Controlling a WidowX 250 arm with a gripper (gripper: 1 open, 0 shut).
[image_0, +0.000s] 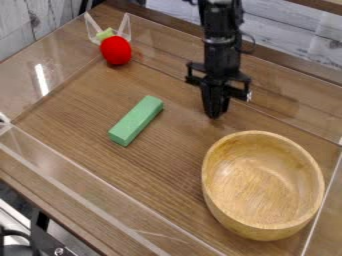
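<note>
My gripper (217, 100) hangs over the upper middle of the wooden table, pointing down, its dark form blurred; whether its fingers are apart is unclear. Below and left of it lies a green block (136, 122). A red ball (116, 51) sits at the upper left, beside a small pale object with green parts (102, 36). A large yellow bowl (261, 185) fills the lower right, below the gripper.
The wooden table (80, 170) is clear at the left and lower middle, and at the upper right. Dark cables show at the bottom left corner, beside the table's edge.
</note>
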